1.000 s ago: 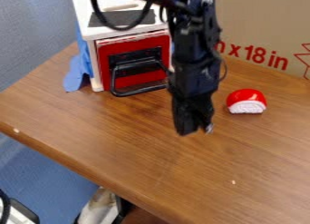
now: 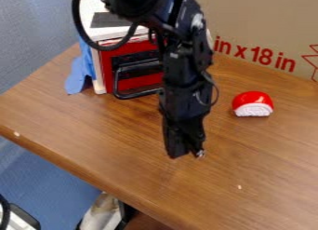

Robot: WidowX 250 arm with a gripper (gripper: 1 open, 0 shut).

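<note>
The black arm reaches down from the top centre, and its gripper [image 2: 187, 146] hangs low over the middle of the wooden table [image 2: 112, 159]. Its fingers are too dark and small to tell whether they are open or shut. Behind the arm stands a red and white toy oven [image 2: 106, 66] with a black handle. Right of the gripper lies a red object with a white ridged face [image 2: 252, 104].
A blue cloth [image 2: 78, 71] lies beside the oven's left side. A cardboard box [image 2: 267, 38] stands at the back right. The table's near-left edge drops to a blue surface. The front and left of the table are clear.
Compared with a second ago, the arm has shifted left and the gripper sits lower on the table. The oven and the red object appear unmoved.
</note>
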